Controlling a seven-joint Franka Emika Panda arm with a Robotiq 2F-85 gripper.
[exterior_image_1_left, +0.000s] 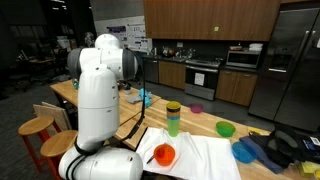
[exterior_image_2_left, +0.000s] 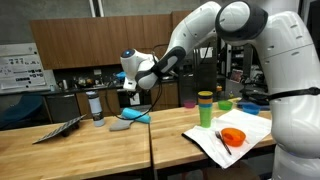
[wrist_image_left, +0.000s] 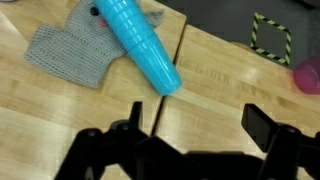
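Note:
My gripper stands open above the wooden table, its black fingers (wrist_image_left: 136, 124) wide apart with only bare tabletop between them in the wrist view. A light blue stack of cups (wrist_image_left: 140, 45) lies on its side, ahead and to the left of the fingers, clear of them. Partly under it is a grey knitted cloth (wrist_image_left: 68, 55). From the second exterior view, the blue cups (exterior_image_2_left: 136, 116) rest on the table below the gripper (exterior_image_2_left: 130, 96).
A yellow-green-red cup stack (exterior_image_2_left: 205, 108), an orange bowl (exterior_image_2_left: 233, 136) and a white cloth (exterior_image_1_left: 205, 155) are nearer the arm's base. A pink dish (wrist_image_left: 308, 75) and a dark item with striped edging (wrist_image_left: 270, 38) lie at the wrist view's right. A pale cylinder (exterior_image_2_left: 95, 105) stands left.

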